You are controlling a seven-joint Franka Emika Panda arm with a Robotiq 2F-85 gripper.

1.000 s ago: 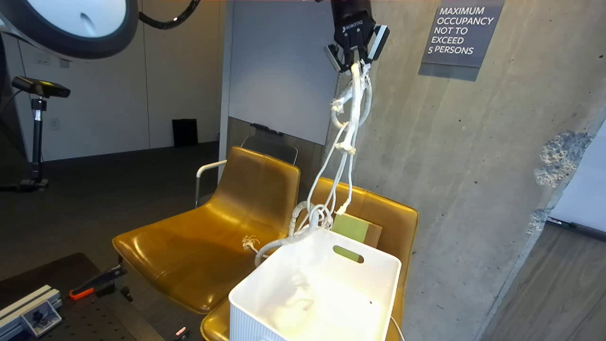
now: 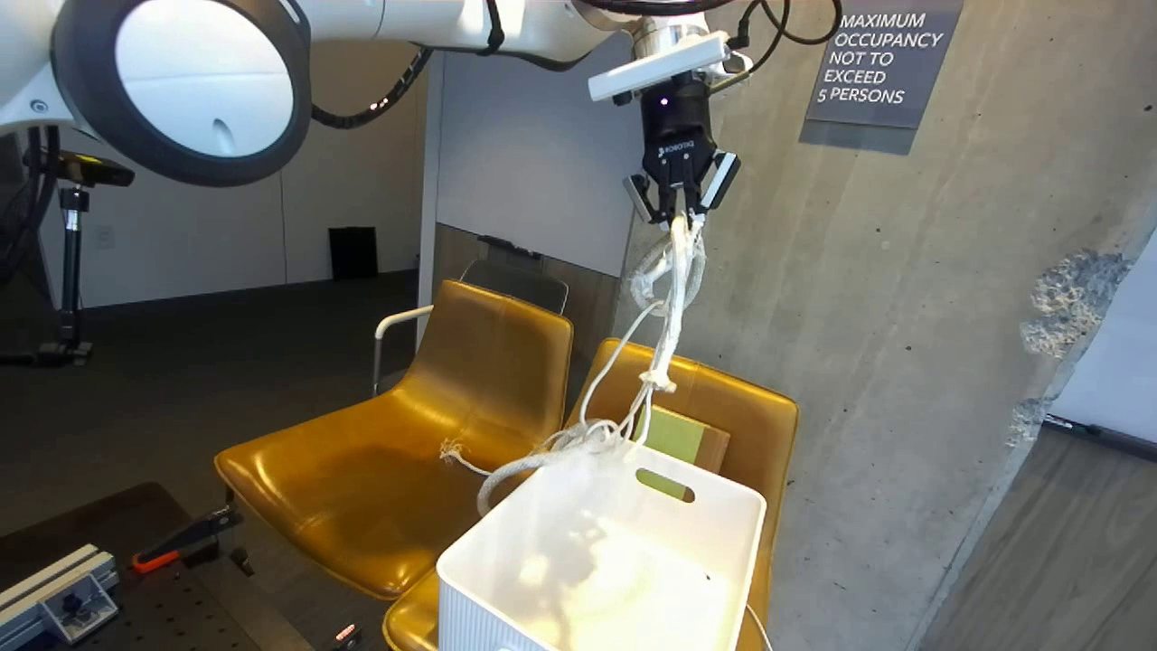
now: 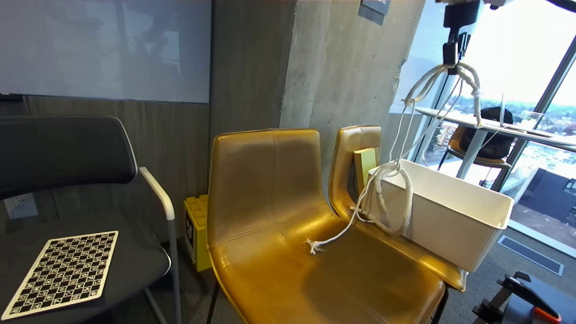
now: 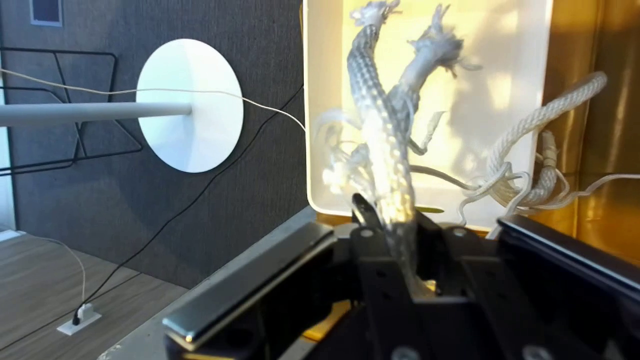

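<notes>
My gripper (image 2: 680, 217) is shut on white rope (image 2: 677, 293), high above the seats. Frayed rope ends and thinner cords hang from its fingers. In the wrist view the held rope (image 4: 379, 120) runs out from between the fingers over the white bin (image 4: 307, 138). Part of the rope lies in a tangle over the bin's back corner, and a loop (image 3: 408, 200) drops outside its wall. One frayed end (image 3: 314, 246) rests on the seat of the neighbouring chair. The bin (image 2: 748, 521) looks empty inside and stands on a tan chair.
A tan leather chair (image 2: 477, 358) stands beside the bin's chair. Behind the bin a green-and-brown board (image 2: 674, 436) leans on the backrest. A concrete wall (image 2: 868, 380) rises close behind. Tools lie on a dark table (image 2: 163, 608) at lower left.
My gripper has come down with the rope still held. The hanging rope sits lower, its cords slacker near the bin, and the frayed end on the chair has shifted slightly left.
</notes>
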